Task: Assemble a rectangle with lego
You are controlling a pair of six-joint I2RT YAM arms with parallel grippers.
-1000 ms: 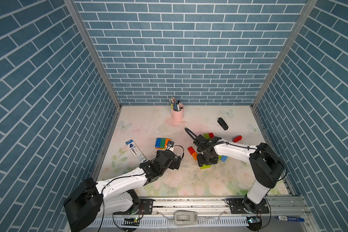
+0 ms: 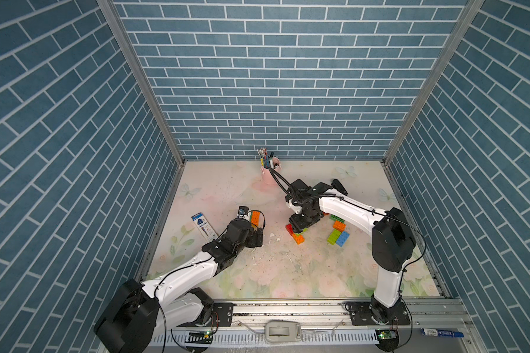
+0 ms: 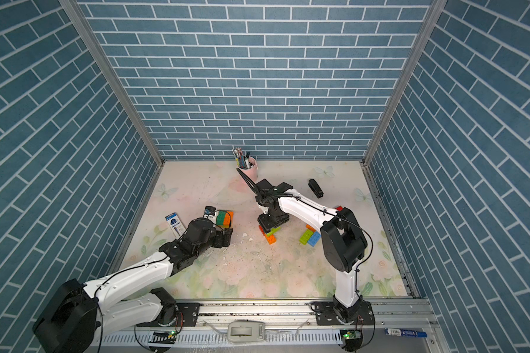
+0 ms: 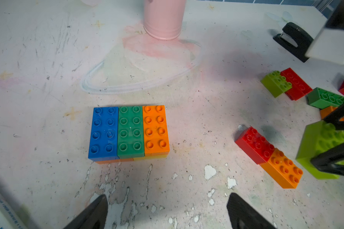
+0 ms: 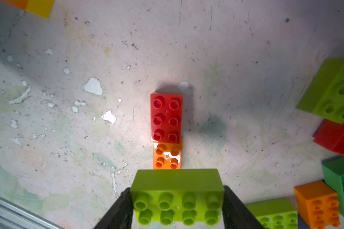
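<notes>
In the left wrist view, blue [image 4: 103, 133], green [image 4: 130, 131] and orange [image 4: 155, 130] bricks sit side by side as one block on a lower layer of orange and yellow. My left gripper stands open in front of that block, its fingers [image 4: 91, 215] apart and empty. My right gripper is shut on a lime green brick [image 5: 177, 194], gripped at its two ends. The brick hangs above the table, hiding part of an orange brick [image 5: 167, 155]. Joined end to end with that orange one is a red brick [image 5: 166, 118].
Loose bricks lie at the right: lime [image 4: 276, 83], red [image 4: 295, 84], dark green [image 4: 325, 98], orange [image 5: 317, 204], blue [image 2: 342, 238] and others. A pink cup [image 4: 164, 19] and a black stapler [image 4: 294, 40] stand farther back. A flat package [image 2: 204, 226] lies left.
My right gripper has moved back and left with the lime brick, over the red and orange pair.
</notes>
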